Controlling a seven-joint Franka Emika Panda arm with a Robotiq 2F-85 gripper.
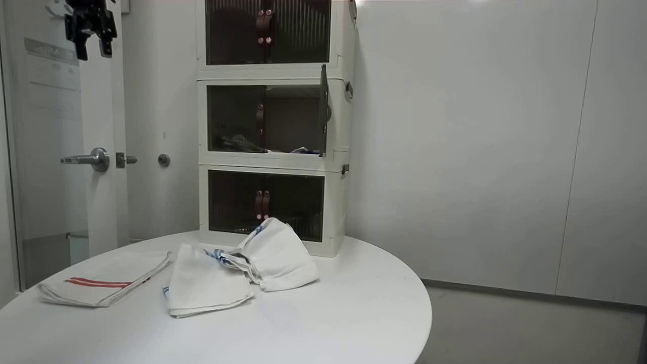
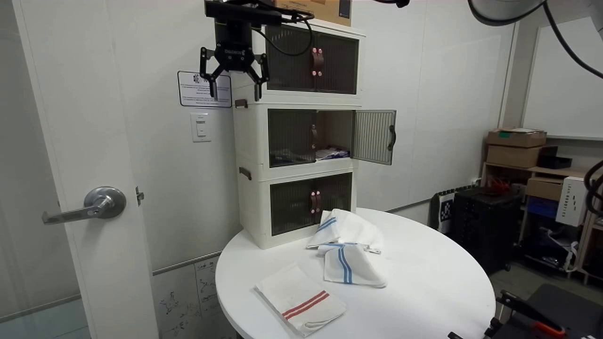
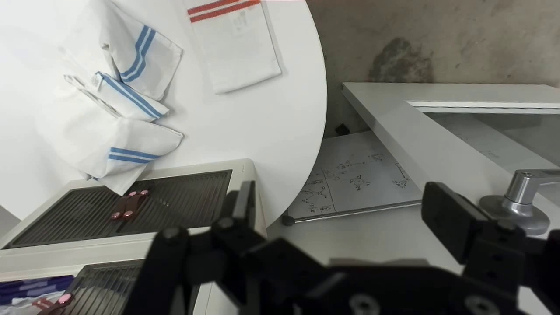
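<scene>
High above the table, left of the cabinet's upper tier, my gripper hangs open, its two fingers pointing down with nothing between them. In the wrist view the same wide gap shows between the dark fingers, with wall and floor behind. A folded white towel with red stripes lies flat near the table's left edge. Two white towels with blue stripes lie crumpled together: one more to the front, the other leaning against the cabinet's lowest tier. In the middle tier the right door stands swung open, showing some cloth inside.
The white round table is bare on its right side. The top and bottom cabinet doors are closed. A room door with a metal handle stands at the left. A cardboard box sits on the cabinet.
</scene>
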